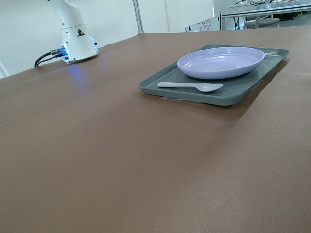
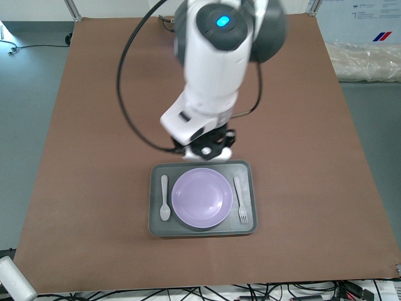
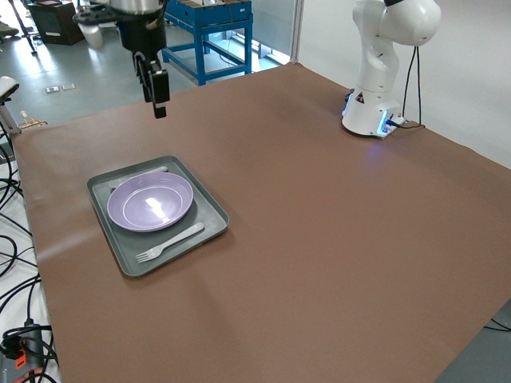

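Note:
A grey tray (image 2: 246, 175) lies on the brown table, holding a lilac plate (image 2: 202, 197), a white spoon (image 2: 164, 197) and a white fork (image 2: 241, 199) on either side of the plate; the top view also shows the spoon (image 1: 189, 86) at the near side. My gripper (image 3: 157, 109) hangs in the air above the table, over the region just beyond the tray in the right view. Whether its fingers are open or shut is unclear. In the left view the wrist housing hides the fingers.
The arm's base (image 3: 367, 116) stands at the table's back edge. The brown table (image 3: 335, 247) around the tray is clear. Cables and equipment lie beyond the table's front edge in the left and right views.

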